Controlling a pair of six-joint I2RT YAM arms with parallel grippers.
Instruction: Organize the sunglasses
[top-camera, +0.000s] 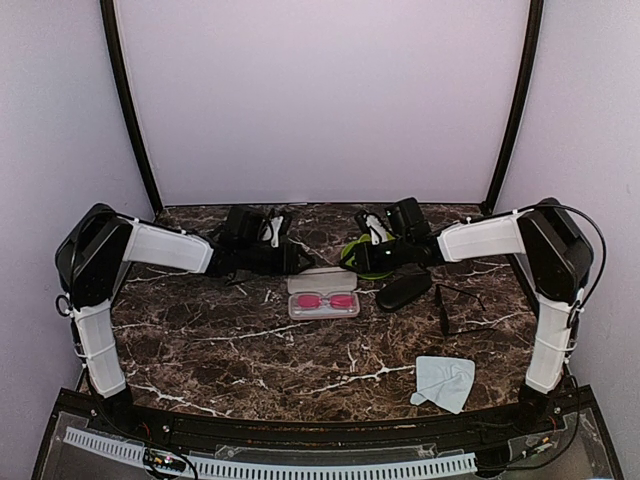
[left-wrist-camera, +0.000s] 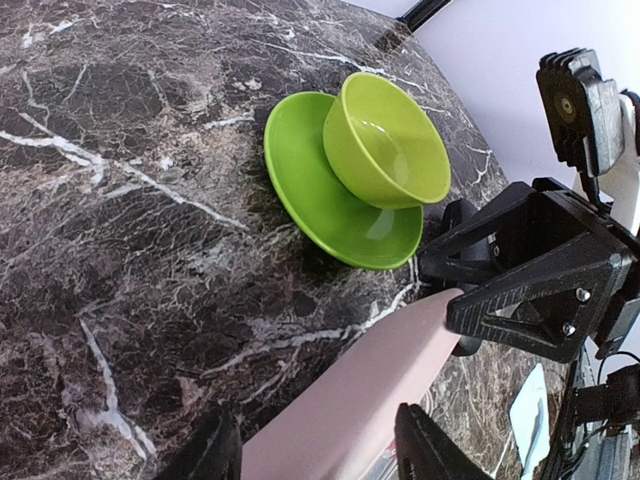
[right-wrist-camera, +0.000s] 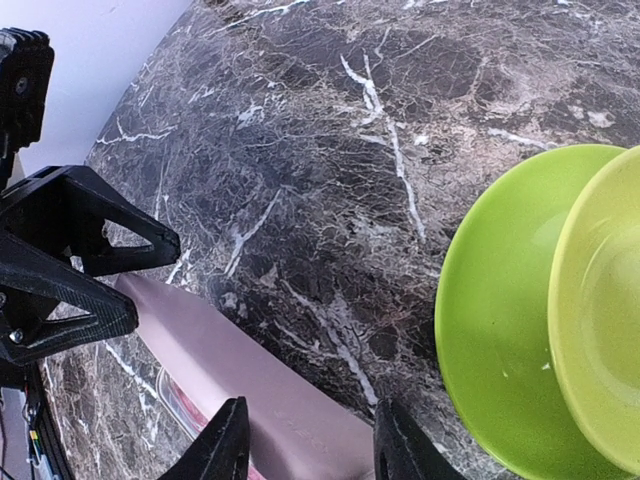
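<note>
In the top view a pale pink glasses case (top-camera: 323, 312) lies open at mid-table, with pink sunglasses (top-camera: 311, 301) inside. Its raised lid (top-camera: 320, 284) slants up at the back. My left gripper (top-camera: 298, 267) is shut on the lid's left end; the right wrist view shows that lid corner between its fingers. At the other end, my right gripper (top-camera: 352, 263) stands part open, its fingers (left-wrist-camera: 505, 290) on either side of the lid's edge. Black sunglasses (top-camera: 444, 312) rest unfolded at right, beside a dark closed case (top-camera: 405, 291).
Close behind my right gripper are a green plate (left-wrist-camera: 300, 180) and a green bowl (left-wrist-camera: 375, 150) standing upright on it. A light blue cloth (top-camera: 443, 382) lies at front right. The table's left and front are otherwise clear.
</note>
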